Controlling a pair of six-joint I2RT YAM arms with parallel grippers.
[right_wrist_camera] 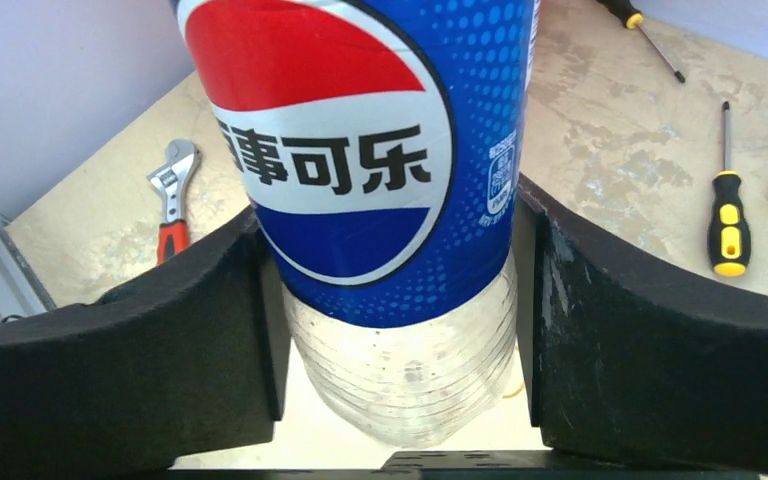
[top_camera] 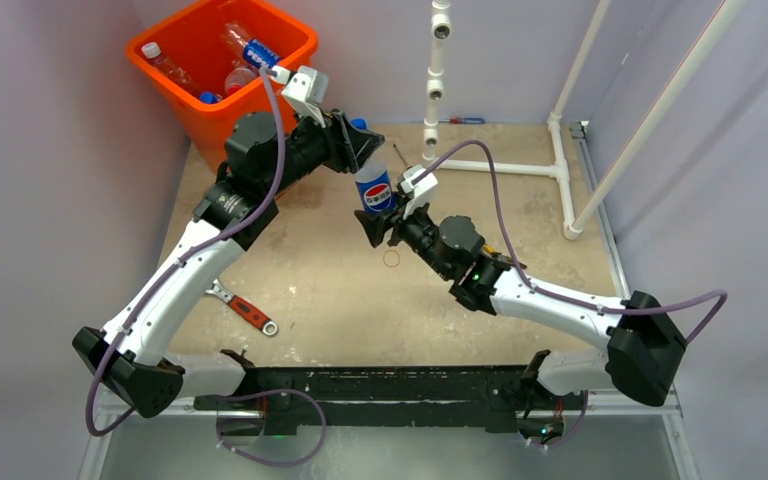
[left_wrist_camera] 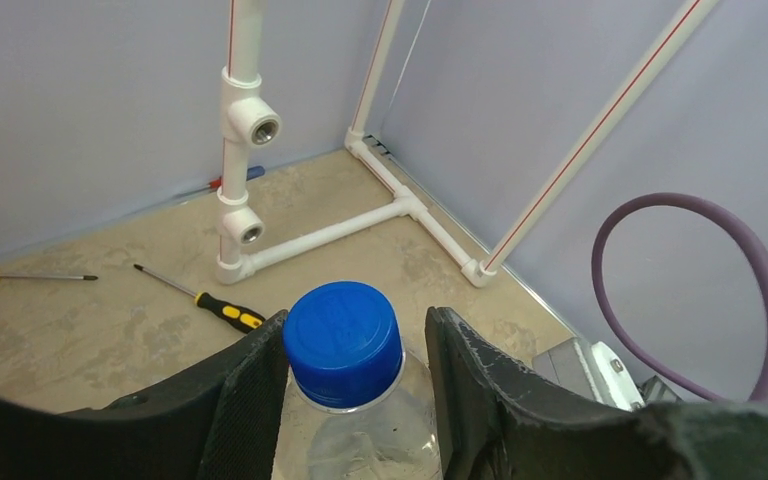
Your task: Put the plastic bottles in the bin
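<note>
A Pepsi bottle (top_camera: 376, 185) with a blue cap (left_wrist_camera: 342, 335) stands upright in the air near the middle. My right gripper (top_camera: 380, 215) is round its lower part; in the right wrist view the fingers (right_wrist_camera: 560, 330) lie against the label and clear base. My left gripper (top_camera: 360, 145) is at the bottle's top, its fingers on either side of the cap in the left wrist view; whether they grip it I cannot tell. The orange bin (top_camera: 190, 120) at the back left holds several plastic bottles.
A wrench (top_camera: 250, 311) lies at the front left. Screwdrivers (left_wrist_camera: 225, 310) lie at the back. A white pipe frame (top_camera: 508, 168) stands at the back right. The front middle is clear.
</note>
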